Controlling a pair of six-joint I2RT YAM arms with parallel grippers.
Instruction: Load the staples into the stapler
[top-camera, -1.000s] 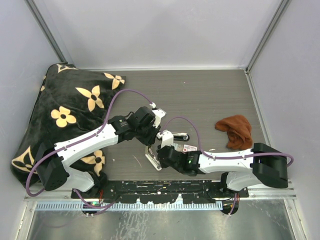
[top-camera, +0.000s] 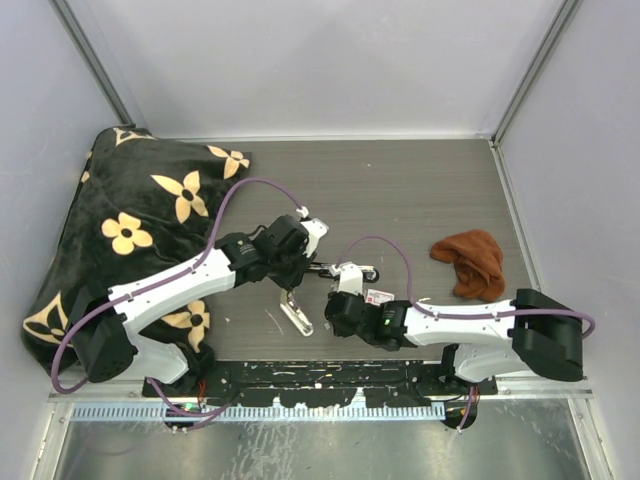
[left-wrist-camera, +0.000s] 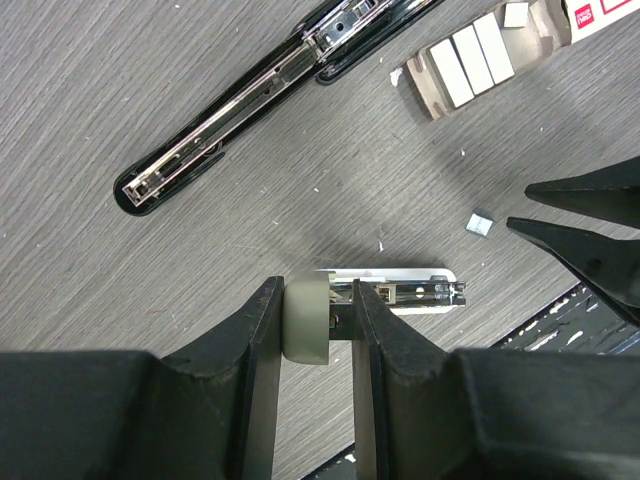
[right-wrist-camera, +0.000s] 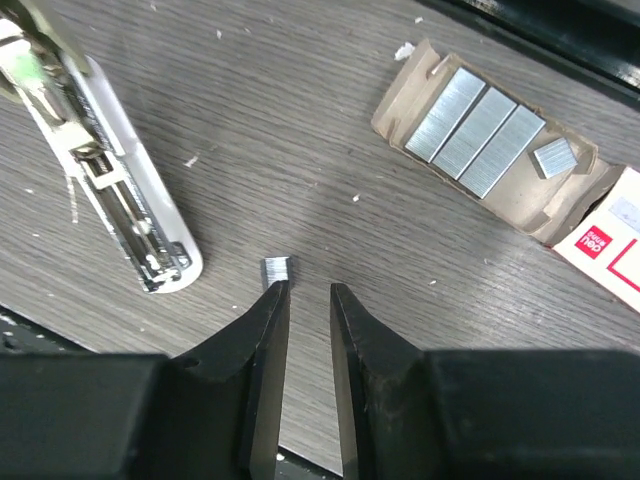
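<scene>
The pale stapler (left-wrist-camera: 437, 276) lies opened out, its metal channel bare to view. My left gripper is shut on the stapler's pale upper part, which sticks out between its fingers. On the tabletop, apart from the stapler's free end, rests a small silver staple block (right-wrist-camera: 275, 266). It sits right by the left fingertip of my right gripper, outside the gap. That gripper stands slightly open with nothing between its fingers. A cardboard tray (right-wrist-camera: 590, 200) holds several staple strips and one short loose block.
A black stapler (left-wrist-camera: 235, 110), also opened out, lies behind the pale one. Right of it the staple box (right-wrist-camera: 610, 245) joins the cardboard tray. A brown cloth (top-camera: 470, 264) and a patterned dark blanket (top-camera: 150, 215) lie off to the sides. The back of the table is clear.
My right gripper, at the pale stapler a second ago, has moved off it to the right. Its fingers dropped the silver staple block beside the stapler, outside the metal channel. The small block now shows on the table. The left grip holds.
</scene>
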